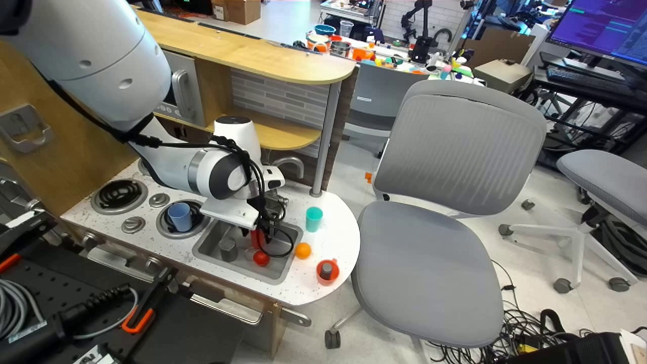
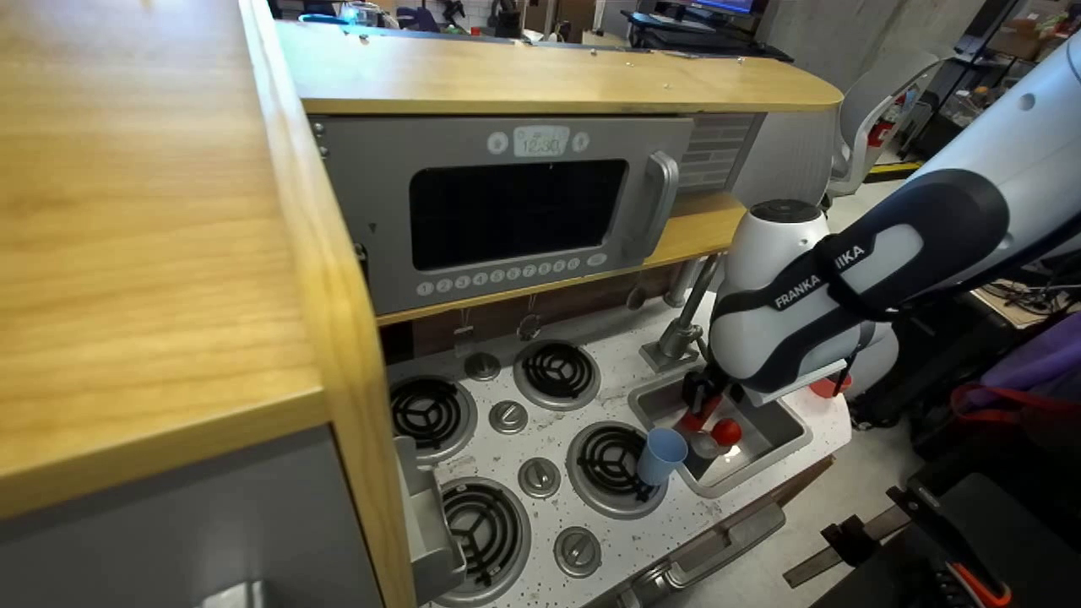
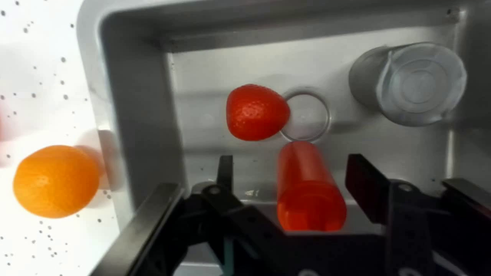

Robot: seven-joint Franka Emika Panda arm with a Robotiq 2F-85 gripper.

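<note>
Between the fingers of my gripper stands a red cup [image 3: 310,195] in the sink, with a gap showing on both sides of it. The fingers are part open and the cup is not gripped. A red strawberry-like toy [image 3: 255,112] lies on the sink floor just beyond the cup, beside the drain ring [image 3: 306,117]. Off to the right in the wrist view, a grey translucent cup [image 3: 409,85] lies in the sink. In exterior view 2 the arm hides part of the gripper and of the red cup [image 2: 699,414].
The sink [image 1: 282,273] walls surround the gripper closely. On the counter sit an orange [image 1: 303,251], a teal cup [image 1: 313,219] and an orange-red cup [image 1: 327,272] with something dark inside. A blue cup [image 2: 661,455] rests on a burner. The faucet [image 1: 289,163] rises behind.
</note>
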